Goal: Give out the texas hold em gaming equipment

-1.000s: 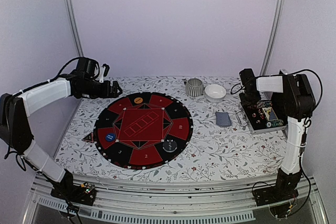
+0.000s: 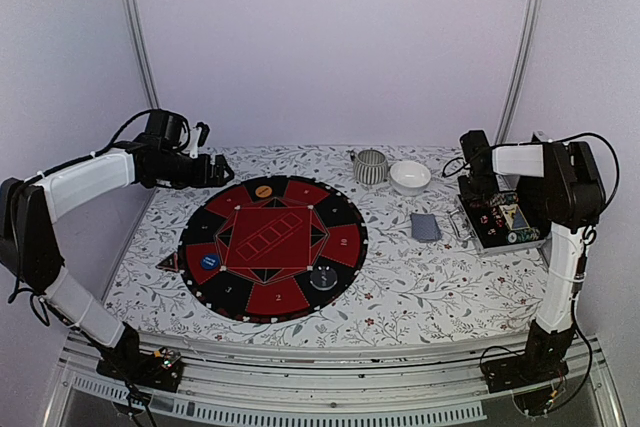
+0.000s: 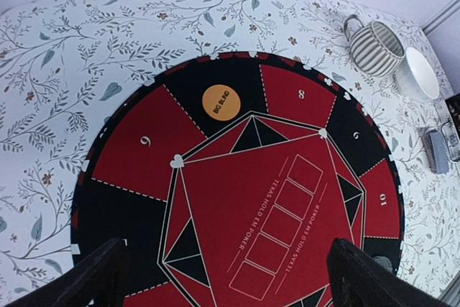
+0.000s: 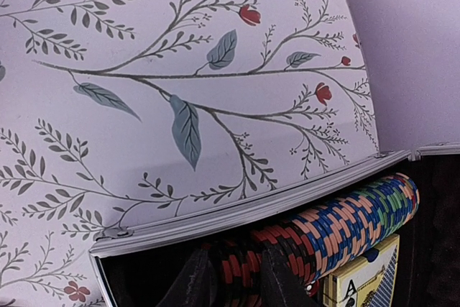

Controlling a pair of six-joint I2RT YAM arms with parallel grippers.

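A round red and black poker mat [image 2: 265, 237] lies on the table's left half. On it are an orange BIG BLIND disc [image 3: 221, 103], a blue disc [image 2: 210, 261] and a dark dealer-like disc [image 2: 322, 277]. Over the mat's far left side, my left gripper [image 2: 215, 170] hangs open and empty. The chip case [image 2: 505, 242] stands open at the right, holding a row of coloured chips [image 4: 338, 228] and a card deck [image 4: 363, 278]. My right gripper reaches into its far left corner, fingers apart around red and black chips. Whether they press on the chips cannot be seen.
A striped jug [image 2: 370, 166] and a white bowl [image 2: 409, 177] stand at the back, right of the mat. A grey-blue cloth-like square [image 2: 425, 227] lies left of the case. A small dark triangle [image 2: 169, 262] sits by the mat's left edge. The front right table is clear.
My right gripper has shifted slightly to the right at the case's far left corner, and the case has stayed still. The left arm has stayed still.
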